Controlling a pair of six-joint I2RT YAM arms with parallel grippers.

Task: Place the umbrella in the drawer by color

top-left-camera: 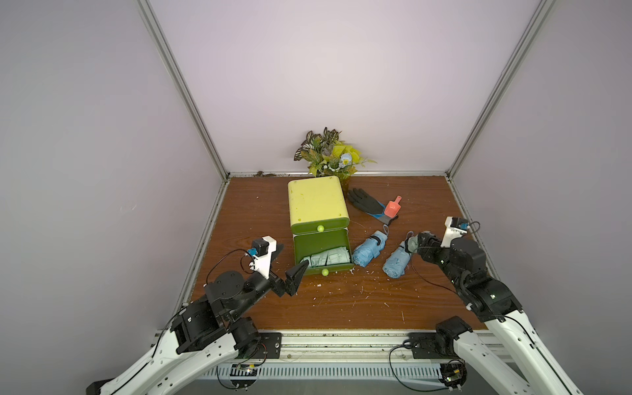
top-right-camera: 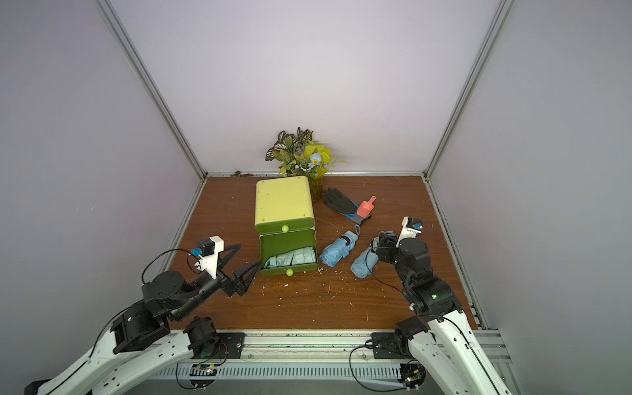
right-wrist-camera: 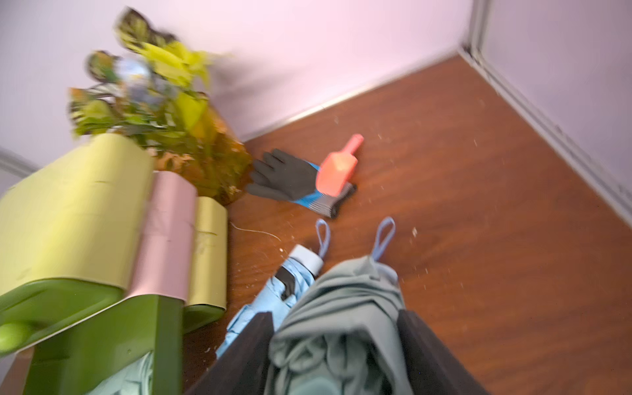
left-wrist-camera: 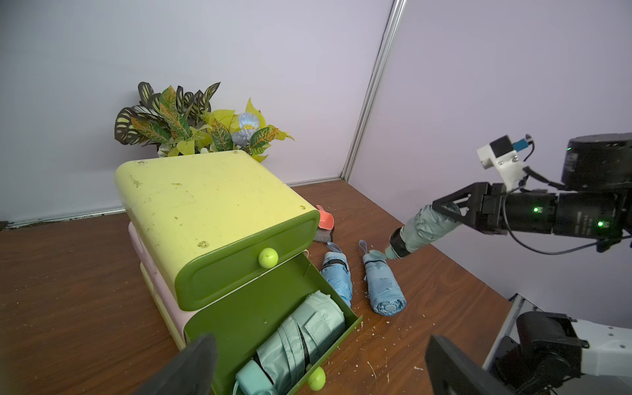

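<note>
My right gripper is closed round a grey-green umbrella (right-wrist-camera: 342, 316), holding it up off the table with its strap end tipped down toward the left. Two blue umbrellas lie on the table: one blue umbrella (top-left-camera: 370, 249) beside the drawer, the other blue umbrella (left-wrist-camera: 383, 286) below the held one. Another green umbrella (left-wrist-camera: 296, 342) rests inside the open green drawer (left-wrist-camera: 220, 329). In front of the drawer's left side, my left gripper (top-right-camera: 245, 262) stands open and empty, its fingers (left-wrist-camera: 191, 362) spread wide in the left wrist view.
Above the open drawer sits a closed yellow-topped drawer (top-left-camera: 318, 200). Behind stands a flower vase (right-wrist-camera: 210, 151). A dark glove (right-wrist-camera: 283, 174) with a red scoop (right-wrist-camera: 337, 172) lies at the back. The table's front middle is mostly bare, with small scraps.
</note>
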